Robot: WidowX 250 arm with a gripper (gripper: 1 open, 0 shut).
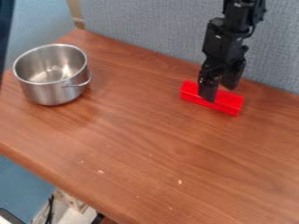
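A black gripper [219,80] hangs down from the top right of the camera view, its fingers open and straddling a red bar-shaped block [225,103] lying on the wooden table. The fingertips are low at the block, partly in front of it; whether they touch it is not clear. A steel pot [52,74] with side handles stands at the left of the table, well apart from the block and gripper.
The wooden table [140,157] is clear in the middle and front. A grey padded wall [140,22] runs along the back. Its left edge borders blue surfaces, with some cables at the lower left.
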